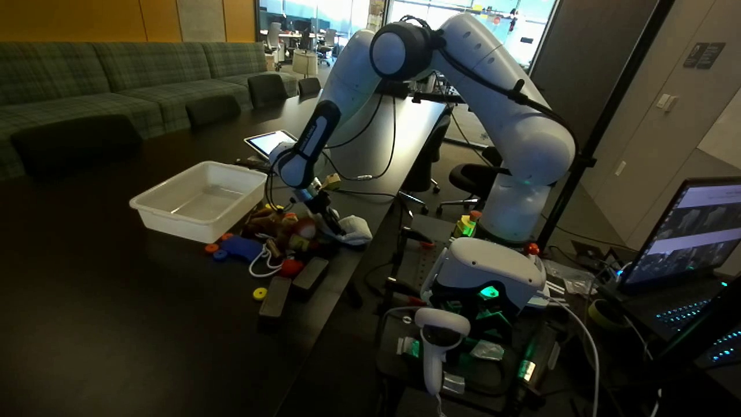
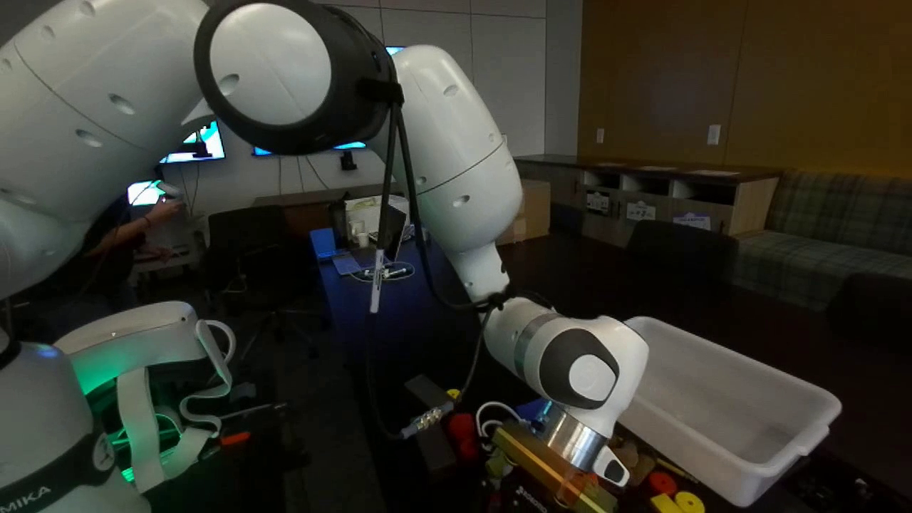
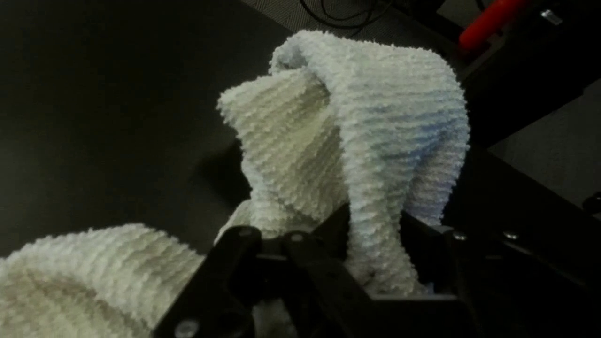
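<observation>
My gripper (image 1: 337, 228) is shut on a white, ribbed towel (image 3: 394, 107). In the wrist view a fold of the towel runs up between the dark fingers and flops over beyond them, while another part bulges out at the lower left. From exterior view 1, the towel (image 1: 355, 230) shows near the table's edge, beside the pile of toys. The fingertips are hidden in exterior view 2, behind the wrist and clutter.
An empty white bin (image 1: 201, 198) stands left of the toys. Loose items include a blue toy (image 1: 243, 248), a yellow ring (image 1: 260, 294) and two dark blocks (image 1: 275, 297). A tablet (image 1: 271, 142) lies farther back. The table's left front is clear.
</observation>
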